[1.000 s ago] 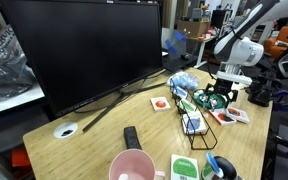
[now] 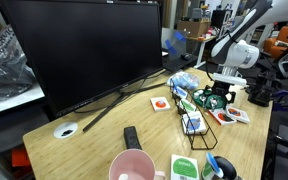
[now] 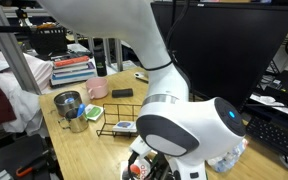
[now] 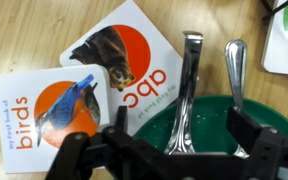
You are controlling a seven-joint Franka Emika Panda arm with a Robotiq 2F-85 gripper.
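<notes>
A green bowl (image 4: 212,108) lies under my gripper, with two shiny metal utensils resting in it. One utensil (image 4: 187,90) has a long flat handle that runs up between the fingers. The other utensil (image 4: 235,66) leans over the rim close to the right finger (image 4: 246,130). My fingers stand wide apart and grip nothing. In exterior view 1 the bowl (image 2: 203,101) shows at the right side of the table, partly covered by the gripper. The white arm hides most of this spot in exterior view 2.
A "birds" card (image 4: 46,120) and an "abc" card (image 4: 134,60) lie left of the bowl. The black wire rack (image 2: 196,124) stands near it. A pink mug (image 2: 133,165), a remote (image 2: 131,139) and a large monitor (image 2: 79,55) are farther off. Bare table (image 2: 94,145) lies before the monitor.
The gripper seems slightly lower over the green bowl than a second ago. The surrounding objects have not visibly moved.
</notes>
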